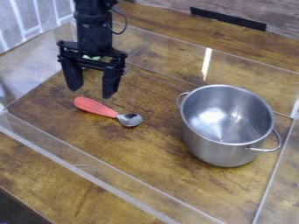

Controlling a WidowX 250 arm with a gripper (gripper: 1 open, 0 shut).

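Observation:
My black gripper [91,77] hangs upright in the upper left of the camera view, its two fingers spread open with nothing between them. Just below it on the wooden table a spoon with a red handle [96,107] lies flat, its metal bowl [129,119] pointing to the right. A large steel pot [226,131] with side handles stands on the right.
A small green object [93,58] is partly hidden behind the arm. Clear panels edge the wooden workspace [128,175]. The table's front and back middle are free.

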